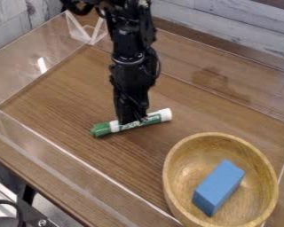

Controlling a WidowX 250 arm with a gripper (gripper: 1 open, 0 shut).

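Note:
My black gripper (130, 113) reaches down from the top centre onto a green and white cylinder (109, 128), perhaps a marker or tube, which lies slanted on the wooden table (61, 106). The fingertips are at the cylinder's upper side near its middle; the dark shape hides whether anything is between them.
A round tan bowl (184, 206) at the lower right holds a blue block (218, 187). The rest of the table around the cylinder is mostly clear, with its left edge near the frame's side.

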